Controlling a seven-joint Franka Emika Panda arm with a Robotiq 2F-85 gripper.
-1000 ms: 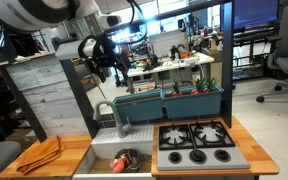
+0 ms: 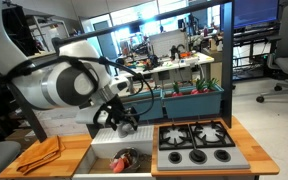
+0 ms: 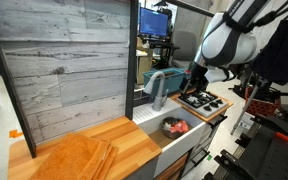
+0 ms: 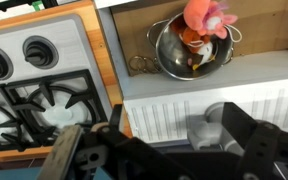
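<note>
My gripper (image 2: pixel 124 125) hangs over the sink's back edge, beside the stove, in exterior view 1. In the wrist view its dark fingers (image 4: pixel 115 147) stand wide apart, open with nothing visible between them. A metal pot (image 4: pixel 191 70) sits in the sink (image 4: pixel 254 72), holding a pink toy (image 4: pixel 206 16) and smaller orange, yellow and white items. Below the pot in that view lie the white ribbed drainboard (image 4: pixel 159 118) and the grey faucet (image 4: pixel 206 128), partly covered by my gripper. The stove (image 4: pixel 44 95), with black grates and knobs, is to the left.
An orange cloth (image 2: pixel 39 153) lies on the wooden counter left of the sink. Behind the stove stands a blue-green planter box (image 2: pixel 189 105) with small plants. A dark upright post (image 3: pixel 132 60) rises near the counter's back in exterior view 2.
The pot and cloth have not visibly moved.
</note>
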